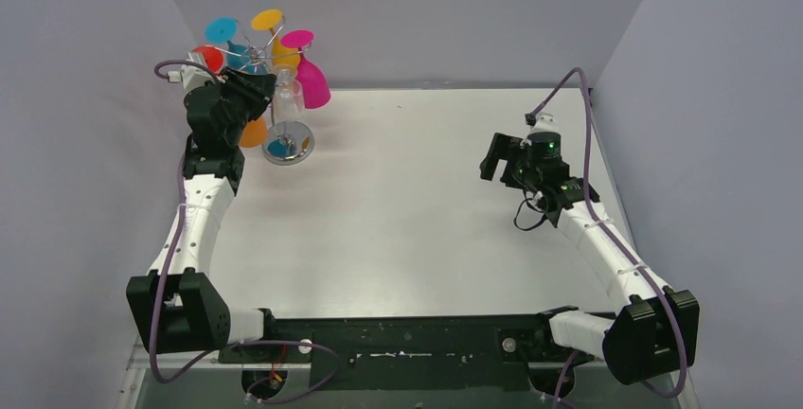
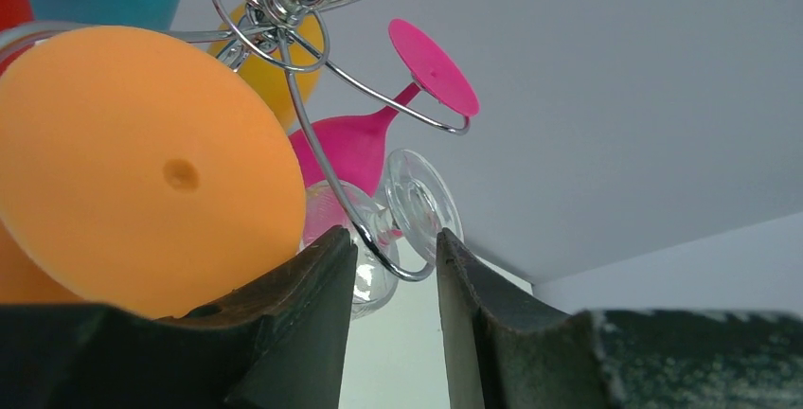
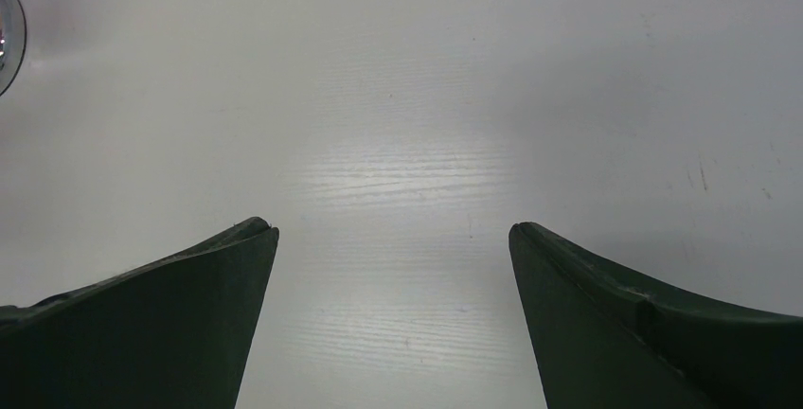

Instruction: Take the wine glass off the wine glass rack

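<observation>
A metal rack holds colored glasses and one clear wine glass upside down by their feet. In the left wrist view the clear glass's foot and a wire loop of the rack show between and beyond the fingertips of my left gripper. The fingers are part open, and whether they touch the glass cannot be told. From above, the clear glass hangs just right of that gripper's tip. My right gripper is open over bare table, with nothing between its fingers.
An orange glass fills the left side, close to the left finger. The pink glass hangs beyond the clear one. The rack's round base stands on the white table, whose middle is free.
</observation>
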